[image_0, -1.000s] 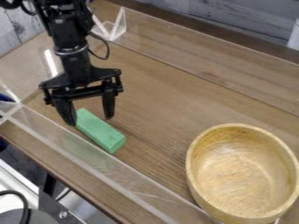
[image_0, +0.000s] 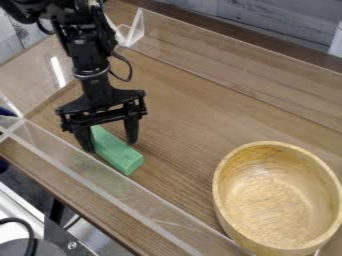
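Observation:
My black gripper (image_0: 110, 128) is low over the wooden table at the left, its two fingers spread open either side of the upper end of a green block (image_0: 118, 157). The block lies at a slant on the table, its lower end toward the front. Whether the fingers touch it is hard to tell.
A large yellow bowl (image_0: 275, 195) fills the front right. Clear plastic edges run along the left and front left, with dark cables at the bottom left corner. The middle and back right of the table (image_0: 227, 80) are clear.
My gripper has come lower and slightly toward the front, down around the block's upper end. The block appears to lie where it was.

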